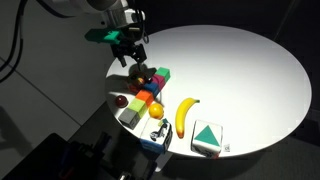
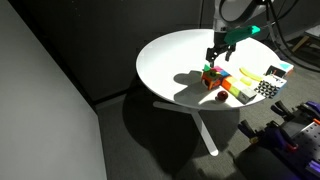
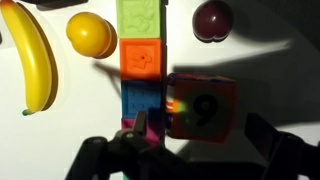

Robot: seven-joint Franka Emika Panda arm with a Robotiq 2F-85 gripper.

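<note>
My gripper is open, nothing held between its fingers. In the wrist view an orange-red cube with a dark 9 (image 3: 203, 108) lies between and ahead of the spread fingers. Close along its left side runs a row of coloured blocks: light green (image 3: 139, 18), orange (image 3: 140, 58), blue (image 3: 141, 97) and magenta, the last partly hidden by a finger. From outside, the gripper (image 2: 221, 57) hangs above the table, apart from the number cube (image 2: 211, 78).
A dark red plum (image 3: 212, 20), a small orange fruit (image 3: 91, 34) and a banana (image 3: 28, 58) lie around the blocks. Near the front edge of the white round table (image 1: 245, 75) are a patterned box (image 1: 156, 133) and a cube with a green triangle (image 1: 207, 138). The table's far side is clear.
</note>
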